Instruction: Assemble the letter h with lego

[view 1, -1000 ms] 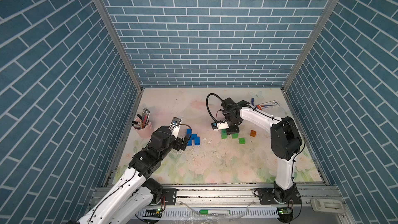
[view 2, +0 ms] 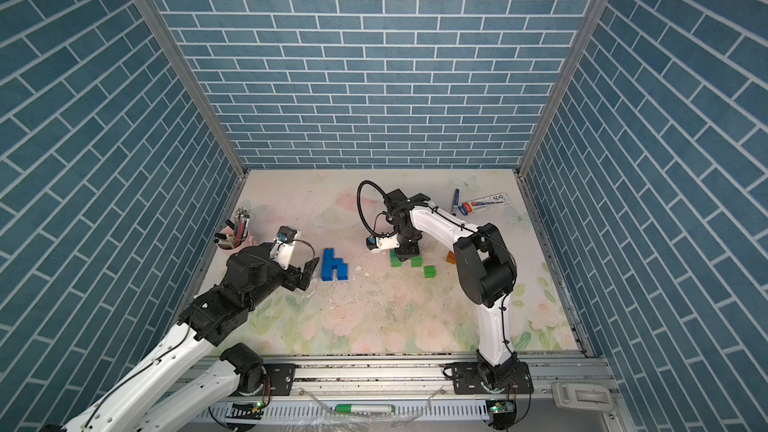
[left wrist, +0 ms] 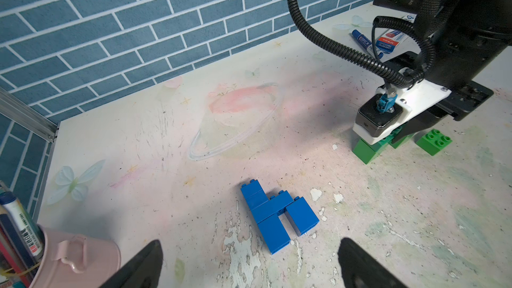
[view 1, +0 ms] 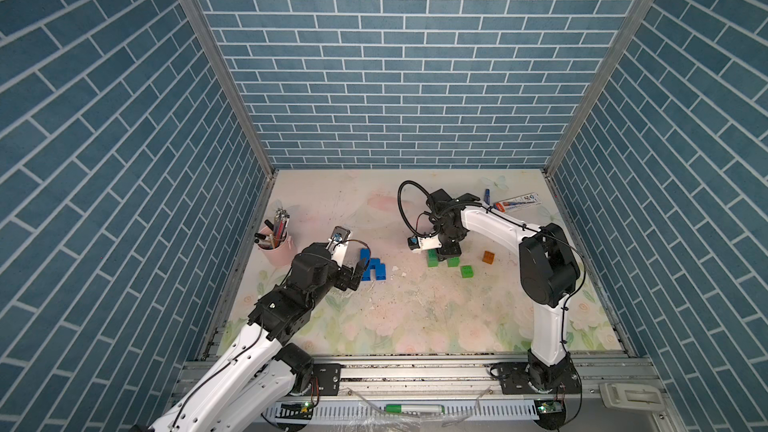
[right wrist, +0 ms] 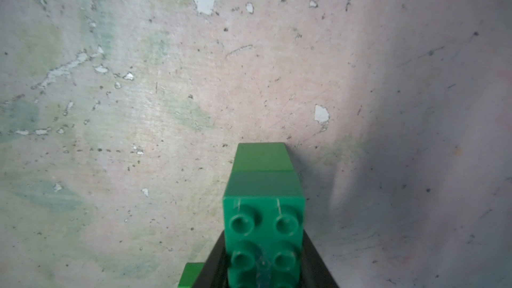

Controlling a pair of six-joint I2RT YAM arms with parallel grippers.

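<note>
Blue bricks [left wrist: 272, 233] lie on the table in a small h-like shape. My right gripper points down, shut on a dark green brick [right wrist: 264, 218], which sits over a lighter green brick [right wrist: 261, 155]; whether they are joined I cannot tell. Another green brick [left wrist: 433, 141] lies apart to the right, and a further one is partly hidden under the right gripper. My left gripper stands open above and left of the blue bricks, nothing between its fingers.
A pink pen cup [left wrist: 81, 263] is at the left. An orange brick [view 1: 488, 257] lies right of the green ones. A marker [left wrist: 367, 42] and a packet [view 1: 520, 200] lie at the back right. The back middle and front of the table are clear.
The right arm has shifted very slightly over the green bricks. The left arm and the blue bricks have not moved.
</note>
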